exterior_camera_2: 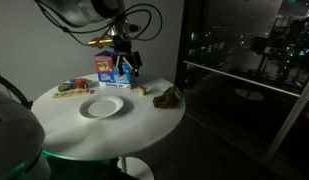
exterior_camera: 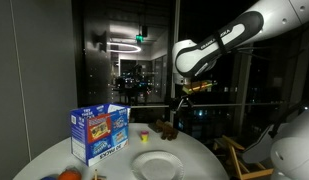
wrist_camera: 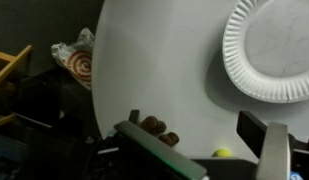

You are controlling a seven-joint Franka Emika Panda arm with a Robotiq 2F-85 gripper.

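High over the round white table [exterior_camera: 204, 165], my gripper stands open, its two fingers well apart and nothing held between them. A white paper plate [wrist_camera: 239, 55] with a fluted rim lies empty to the upper right in the wrist view. Several brown lumps [wrist_camera: 162, 131] show beside the left finger, and a yellow-green item [wrist_camera: 223, 153] peeks out low between the fingers. From the second exterior view, the gripper [exterior_camera_2: 127, 64] hangs above the table, in front of a blue and red box [exterior_camera_2: 105, 67], clear of everything.
A small yellow and pink item [exterior_camera_2: 143, 90] and a brown object [exterior_camera_2: 167, 98] sit on the table beyond the plate. Several colourful items [exterior_camera_2: 80, 84] lie at the far left edge. A wooden chair [exterior_camera: 244, 150] stands beside the table.
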